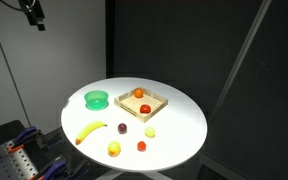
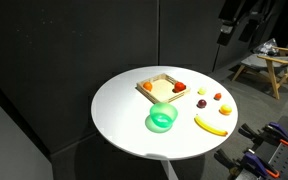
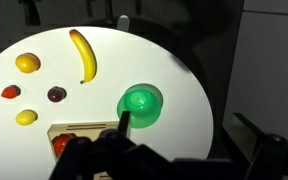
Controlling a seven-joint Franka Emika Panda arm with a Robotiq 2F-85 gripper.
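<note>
High above the table, at the upper left of exterior view 1, my gripper (image 1: 35, 24) hangs clear of everything. In the wrist view the dark fingers of the gripper stand wide apart, so it is open, with nothing held. A green bowl (image 3: 144, 101) sits on the table far below, empty as far as I can see. The wooden box (image 1: 142, 114) holds an orange (image 1: 138, 93) and a red tomato (image 1: 145, 109). Outside it lie a banana (image 1: 89, 132), a dark purple fruit (image 1: 122, 129), a yellow lemon (image 1: 150, 132), a yellow-orange fruit (image 1: 114, 149) and a strawberry (image 1: 141, 146).
The white oval table (image 1: 184, 135) has free room at its right side in exterior view 1. Behind it hangs a dark curtain (image 1: 194, 50). A chair (image 2: 274, 62) stands away from the table in exterior view 2.
</note>
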